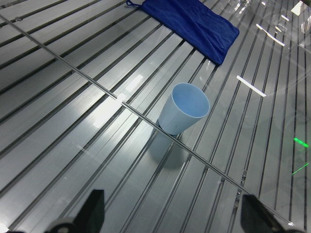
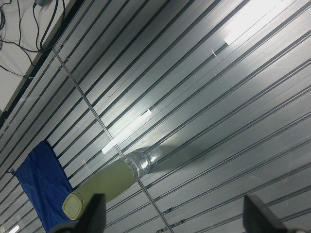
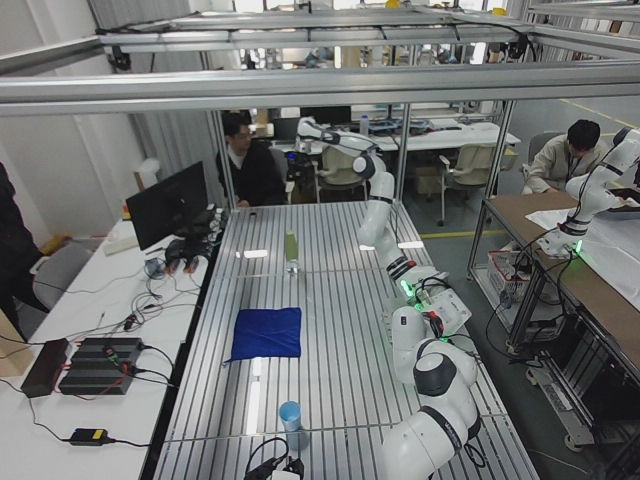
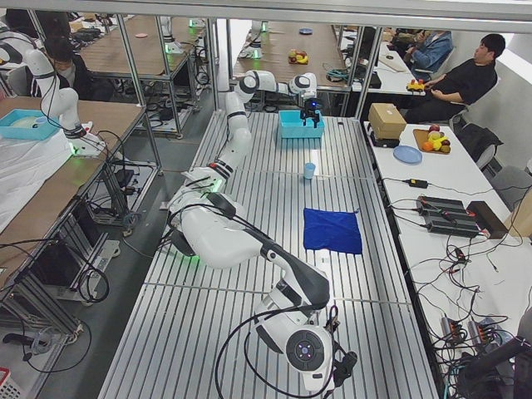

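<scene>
A light blue cup (image 3: 291, 417) stands on the slatted metal table (image 4: 241, 332), upright; in the left wrist view it (image 1: 183, 108) is below and ahead of my left gripper, whose fingertips stand wide apart and empty. A blue cloth bag (image 3: 266, 332) lies flat in the middle. A green bottle with a clear base (image 2: 104, 184) stands near the other end, below my right gripper, which is open with nothing between its fingertips.
A blue bin (image 4: 301, 125) sits at one table end. A side desk with monitor (image 3: 166, 204), power boxes and cables runs alongside. Robot arms occupy the other side of the table; the surface between is mostly clear.
</scene>
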